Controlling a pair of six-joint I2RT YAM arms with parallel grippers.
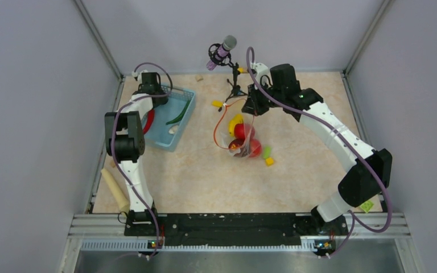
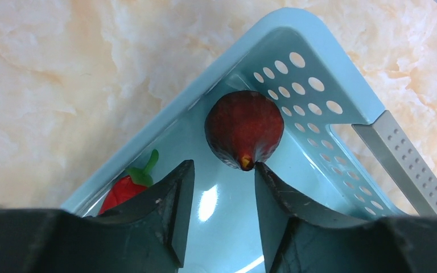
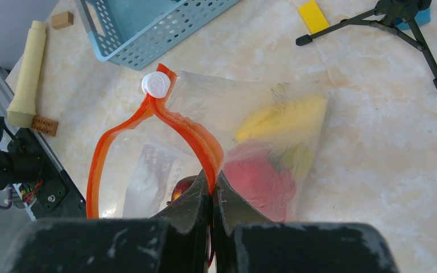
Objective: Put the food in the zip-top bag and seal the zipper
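Note:
In the left wrist view a dark red round fruit (image 2: 244,125) sits in a corner of the blue basket (image 2: 205,85), with my left gripper just in front of it, open, nothing between its fingers. A red pepper (image 2: 119,194) lies beside it; a green vegetable (image 1: 177,116) is also in the basket. The clear bag (image 3: 205,96) with orange zipper holds yellow and red food (image 3: 262,182). My right gripper is shut on the bag's rim at the zipper.
A black stand with microphone (image 1: 222,54) is behind the bag. Small blocks (image 1: 269,161) lie right of it. A cream roll (image 1: 114,187) lies at the front left. The front middle of the table is clear.

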